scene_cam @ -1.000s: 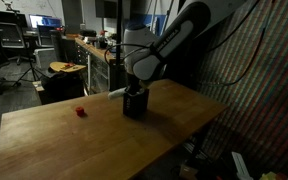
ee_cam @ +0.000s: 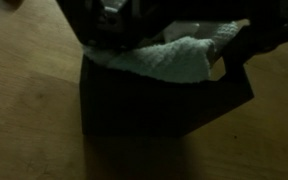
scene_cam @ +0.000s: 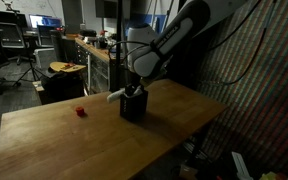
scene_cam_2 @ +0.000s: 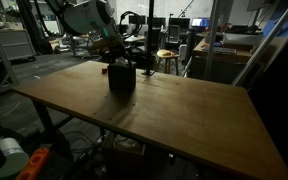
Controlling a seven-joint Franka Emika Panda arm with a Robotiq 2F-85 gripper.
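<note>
A black open-topped box (scene_cam: 135, 108) stands on the wooden table, and its dark front fills the middle of the wrist view (ee_cam: 134, 100). Over its top edge lies a white cloth (ee_cam: 174, 62), one end of which sticks out to the left in exterior view 1. My gripper is right at the box's opening, with its dark fingers apart and the cloth between and below them. The fingertips are hard to make out against the dark box, and the inside of the box is hidden.
A small red object (scene_cam: 80, 111) lies on the table to the left of the box. Bare wooden tabletop (scene_cam_2: 194, 110) stretches away on the other side. A stool (scene_cam: 68, 68) and office chairs stand beyond the table.
The arm's end has shifted slightly at the box's opening. The box, the cloth's protruding end and the red object look much the same.
</note>
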